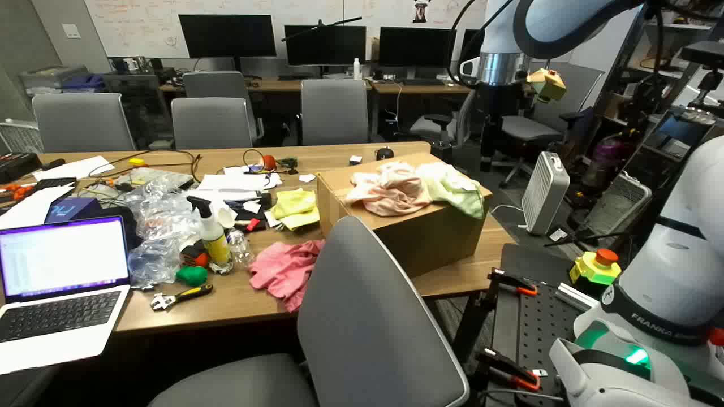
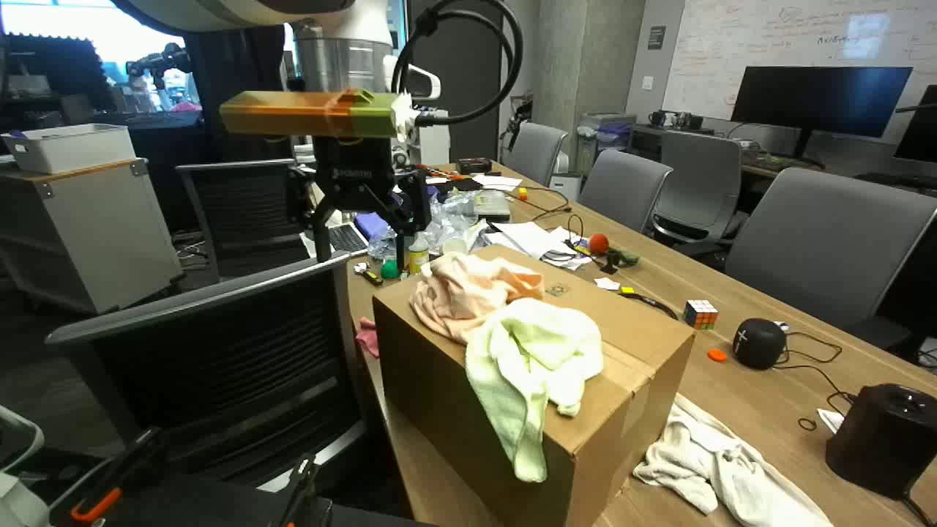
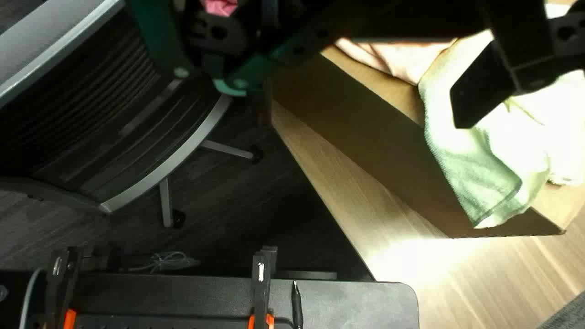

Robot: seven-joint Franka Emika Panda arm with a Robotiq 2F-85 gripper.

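My gripper [image 2: 361,249] hangs in the air on the chair side of a cardboard box, its fingers pointing down. They stand wide open with nothing between them. On top of the box [image 2: 430,386] lie two crumpled cloths: a peach one [image 2: 470,294] and a pale green one [image 2: 536,360] that drapes over the edge. In the wrist view, one finger [image 3: 482,90] overlaps the green cloth [image 3: 477,164] in the picture, while the other is dark and hard to make out. A white cloth [image 2: 725,465] rests on the table beside the box.
A grey chair [image 1: 380,319] stands close against the table's near side. Pink [image 1: 288,268] and yellow [image 1: 296,207] cloths, a spray bottle [image 1: 214,237], a wrench [image 1: 180,297] and a laptop [image 1: 64,271] crowd the table's left. A Rubik's cube [image 2: 700,313] and black speaker [image 2: 758,342] are behind the box.
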